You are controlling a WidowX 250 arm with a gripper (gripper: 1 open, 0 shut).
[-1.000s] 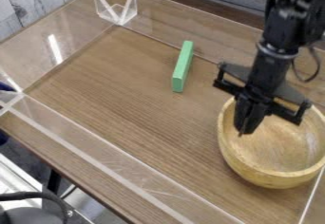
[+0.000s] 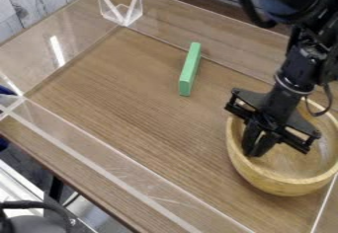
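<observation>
My black gripper (image 2: 271,130) reaches down from the upper right into a yellow bowl (image 2: 284,183) at the right of the table. Its fingers are low inside the bowl, near the left part. Whether anything is between them is hidden.
A green block (image 2: 191,68) lies upright-pointing on the wooden table (image 2: 119,128) at the upper middle. A clear plastic piece (image 2: 121,8) sits at the back left. The centre and left of the table are clear. A black part (image 2: 27,217) shows at the lower left.
My gripper has moved down, deeper into the bowl. The bowl and green block look much the same.
</observation>
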